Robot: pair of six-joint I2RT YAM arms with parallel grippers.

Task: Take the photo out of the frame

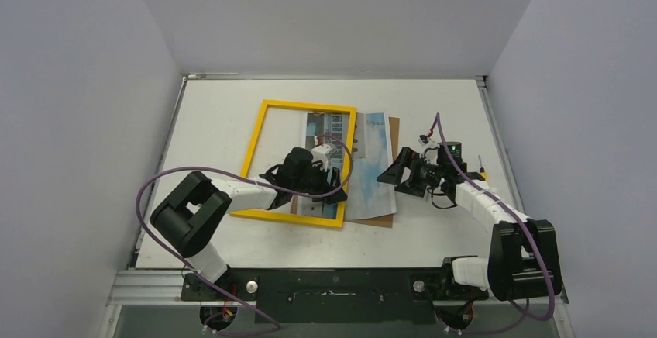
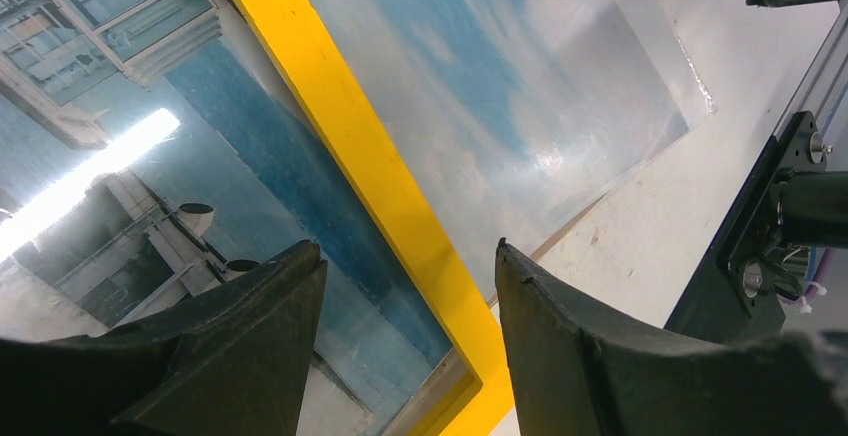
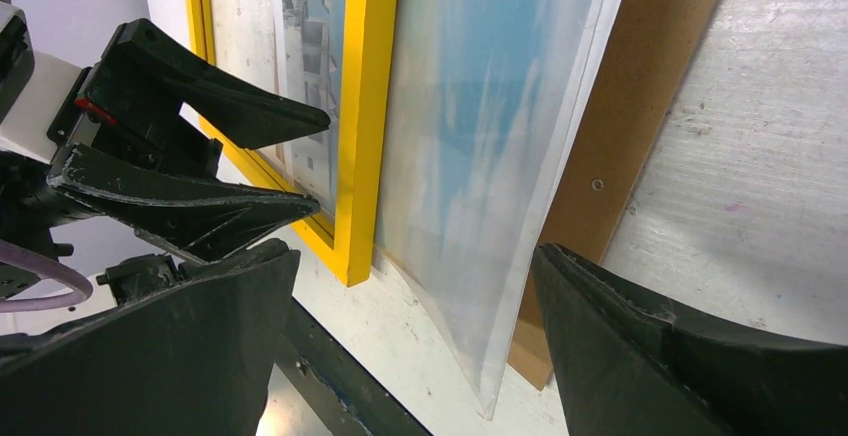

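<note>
The yellow frame lies flat on the left half of the table, tilted a little. Its right bar crosses over the blue-grey photo, which shows on both sides of the bar. A clear sheet covers the part outside the frame, with brown backing board beneath. My left gripper is open at the frame's lower right, its fingers on either side of the bar with gaps between. My right gripper stands open at the sheet's right edge, nothing held between its fingers.
A yellow-handled screwdriver lies at the table's right edge, beyond the right arm. The white tabletop is free left of the frame and in front of it. Grey walls close in both sides.
</note>
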